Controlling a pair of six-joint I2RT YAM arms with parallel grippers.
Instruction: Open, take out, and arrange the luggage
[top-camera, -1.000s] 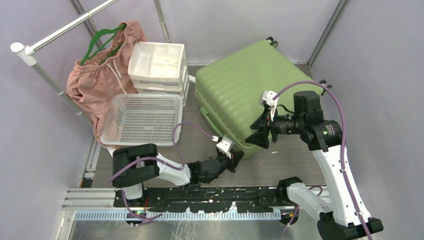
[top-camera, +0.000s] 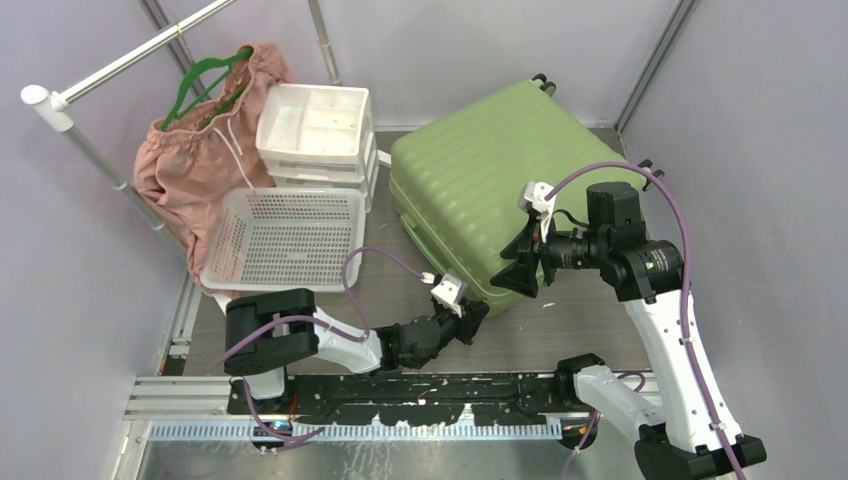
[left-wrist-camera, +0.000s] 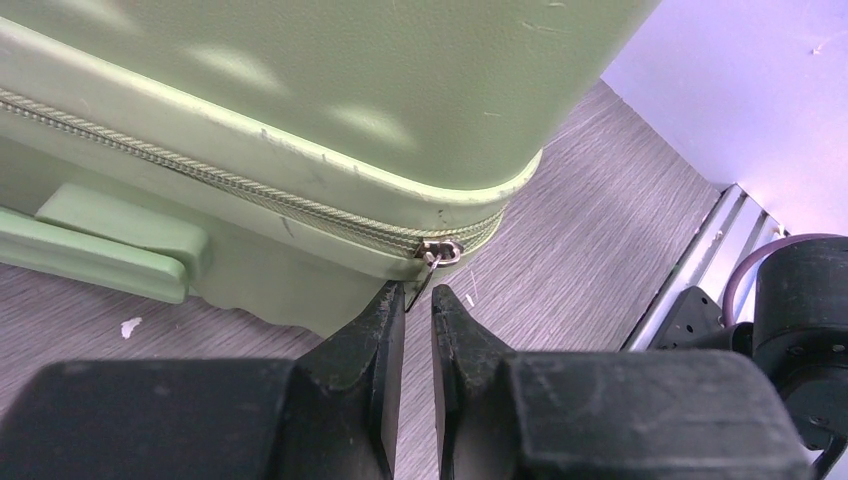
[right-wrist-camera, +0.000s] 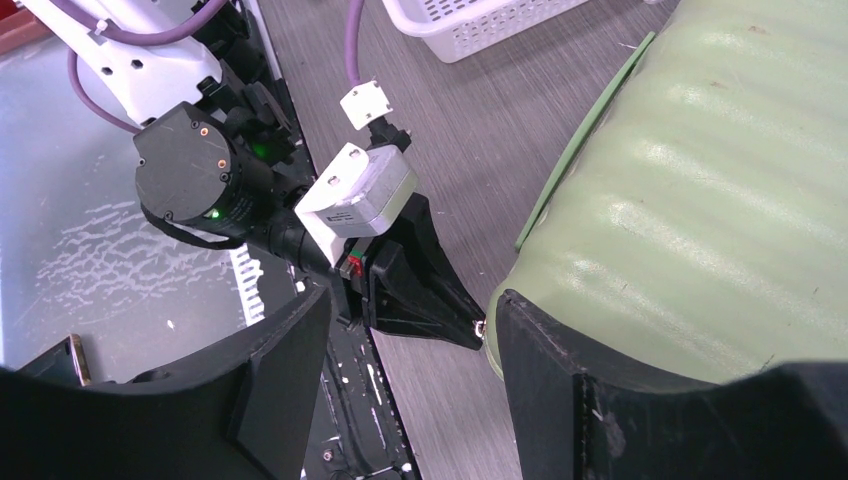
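A green ribbed suitcase (top-camera: 490, 160) lies flat on the grey floor. In the left wrist view its zipper band (left-wrist-camera: 250, 195) runs to a metal slider with a pull tab (left-wrist-camera: 440, 252) at the rounded corner. My left gripper is at that tab, fingers almost together with a narrow gap; whether the tab is between them is unclear. In the top view my right gripper (top-camera: 518, 270) hangs over the suitcase's front right part, its fingers spread apart with nothing seen between them.
A white perforated basket (top-camera: 282, 235), stacked clear drawers (top-camera: 312, 125) and a pink bag (top-camera: 170, 190) on a green hanger fill the left side under a rack. Some bare floor (top-camera: 580, 320) shows front right; walls close in at the back and right.
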